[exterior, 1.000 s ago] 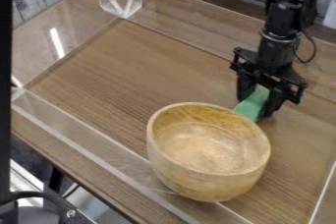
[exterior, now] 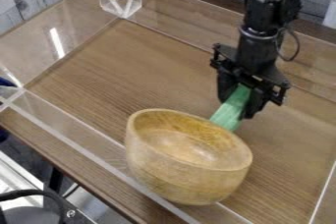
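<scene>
My gripper [exterior: 242, 83], black, is at the right of the table, shut on a green object [exterior: 231, 109] that tilts down toward a large wooden bowl [exterior: 187, 173]. The green object's lower end is at the bowl's back rim; whether it touches the rim I cannot tell. The fingertips are partly hidden among the gripper's dark parts.
The wooden table [exterior: 118, 66] is clear to the left and middle. A clear plastic piece [exterior: 120, 2] stands at the back left. Clear edging runs along the left, and a dark cable [exterior: 33, 198] lies at the bottom left.
My gripper has moved left with the green object, which now reaches further down toward the bowl. The bowl appears further left in the view.
</scene>
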